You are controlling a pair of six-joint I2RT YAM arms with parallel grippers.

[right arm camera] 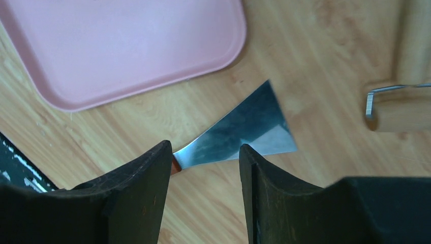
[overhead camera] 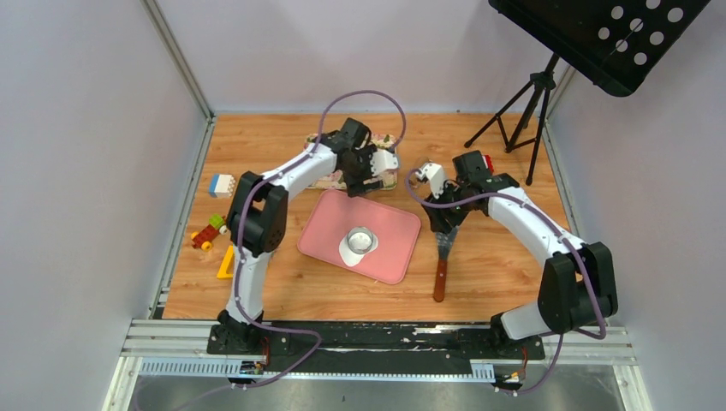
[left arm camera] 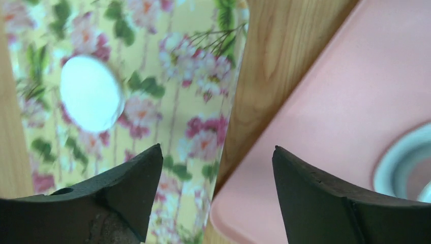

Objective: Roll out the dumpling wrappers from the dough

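My left gripper hangs open above a floral mat [left arm camera: 193,137] carrying a white round dough disc [left arm camera: 91,94]. Beside the mat lies a pink tray [overhead camera: 325,231] holding a metal ring [overhead camera: 360,241] over a white dough piece [overhead camera: 355,257]. My right gripper is part open, nothing between its fingers, above a metal spatula [right arm camera: 254,122] with a wooden handle [overhead camera: 441,278]. A rolling pin [right arm camera: 401,112] lies at the right of the right wrist view.
Toy blocks [overhead camera: 205,235] and a yellow triangle [overhead camera: 224,265] lie at the left. A black stand [overhead camera: 539,86] rises at the back right. The table's front right [overhead camera: 488,291] is fairly clear.
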